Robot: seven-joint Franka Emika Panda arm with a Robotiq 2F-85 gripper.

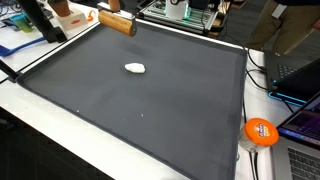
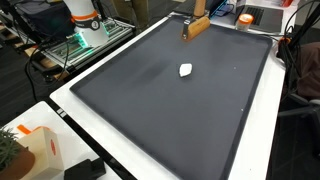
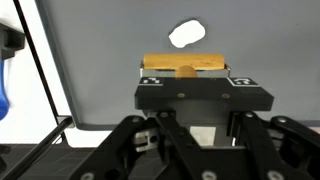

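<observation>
A wooden mallet-like tool hangs above the dark grey mat; its cylindrical head [image 1: 117, 22] is at the far left in exterior view 1 and its head [image 2: 195, 28] shows near the mat's far edge in exterior view 2. The wrist view has that head [image 3: 185, 61] lying crosswise just beyond my gripper, with a short piece of handle [image 3: 185, 72] running back between the fingers. My gripper is shut on the mallet. A small white piece [image 3: 187, 33] rests on the mat, apart from the mallet; exterior view 2 shows this white piece [image 2: 185, 70] too.
The mat [image 2: 160, 115] is otherwise bare. An orange-lidded container [image 1: 260, 132] stands on the table's edge strip by a laptop. A potted plant [image 2: 14, 155] and clutter occupy the near left corner of exterior view 2.
</observation>
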